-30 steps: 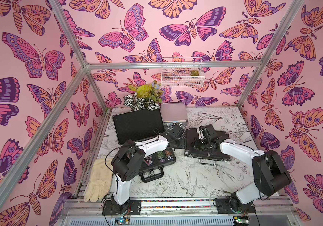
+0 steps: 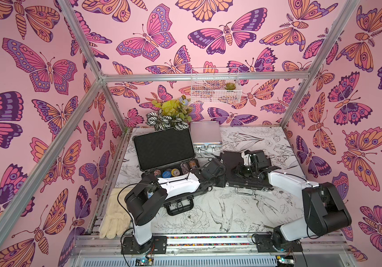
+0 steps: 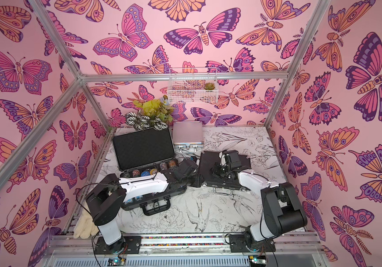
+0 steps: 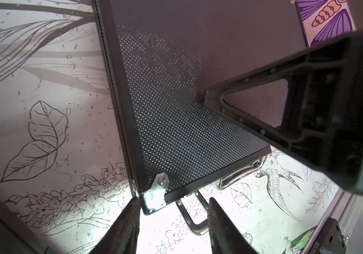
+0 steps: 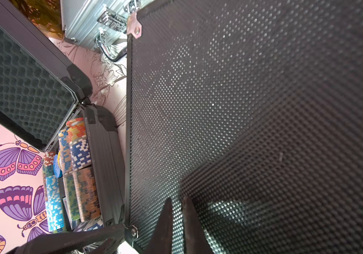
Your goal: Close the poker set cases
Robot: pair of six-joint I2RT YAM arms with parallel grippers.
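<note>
The right poker case (image 2: 231, 162) lies with its lid down; its textured black top (image 4: 168, 114) fills much of both wrist views. Near its front left corner, my left gripper is part open, the metal corner piece (image 4: 152, 199) seen between and beyond its fingers. My right gripper is over the lid, a narrow gap between its fingers and nothing held; contact with the lid cannot be told. The left poker case stands open, its foam-lined lid (image 2: 164, 149) raised and chips (image 5: 86, 190) inside, partly hidden by my left arm.
A closed silver case (image 2: 206, 133) stands at the back beside a plant (image 2: 171, 111). Pale gloves (image 2: 114, 215) lie at the front left. The tabletop in front of the right case is clear, apart from its handle (image 2: 245, 192).
My left gripper has come forward and slightly right, from near the silver case to the right case's front left corner. The right gripper has shifted slightly right over the lid.
</note>
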